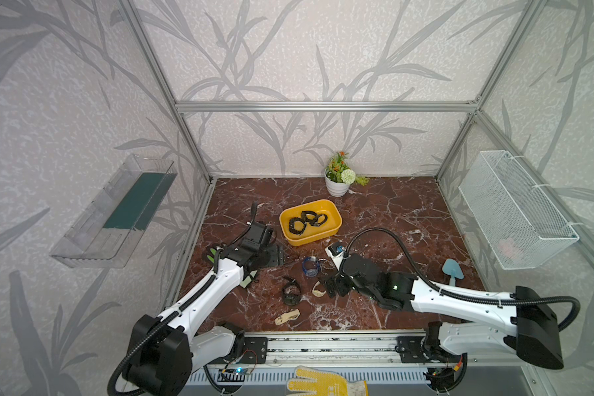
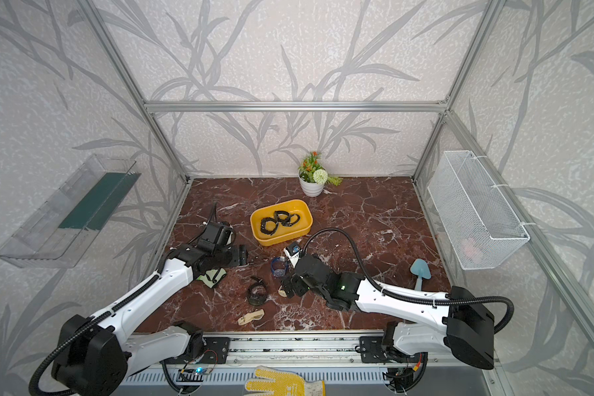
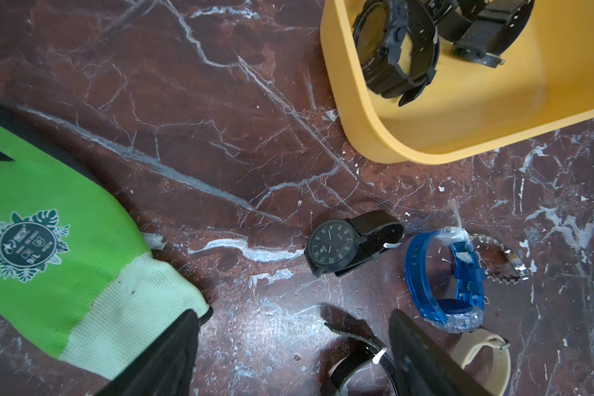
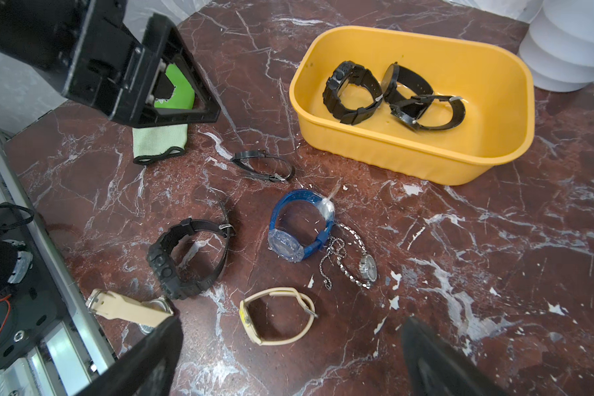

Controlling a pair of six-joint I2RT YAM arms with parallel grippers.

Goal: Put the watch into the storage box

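The yellow storage box (image 4: 415, 150) holds several black watches (image 4: 353, 92). On the table below it lie a small black watch (image 3: 333, 244), a blue watch (image 4: 301, 224), a silver chain watch (image 4: 368, 267), a larger black watch (image 4: 188, 257), a cream watch (image 4: 277, 316) and a beige strap watch (image 4: 130, 309). My left gripper is open above the table, its blurred fingers wide apart, with the small black watch ahead of them. The right gripper also stands open, empty, just short of the cream watch.
A green glove (image 3: 52, 244) lies on the left side. Behind the box stands a white flower pot (image 1: 337, 186). A blue spatula (image 1: 452, 269) rests at the right. Wire baskets (image 1: 518, 211) hang on the side walls. The table right of the box is clear.
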